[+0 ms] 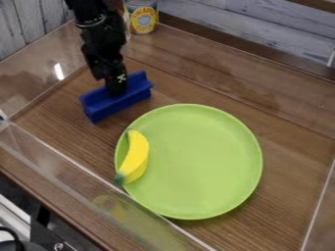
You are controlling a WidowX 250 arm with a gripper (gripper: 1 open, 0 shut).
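Note:
A black robot gripper point(113, 80) reaches down from the top left, its fingertips at a blue rectangular block point(116, 103) on the wooden table. Whether the fingers are open or closed around something there is hard to make out. To the right lies a large green plate point(197, 162) with a yellow banana point(135, 154) resting near its left edge.
A can point(141, 18) with a yellow and blue label stands at the back behind the arm. The table's right side and the area behind the plate are clear. A transparent edge runs along the lower left.

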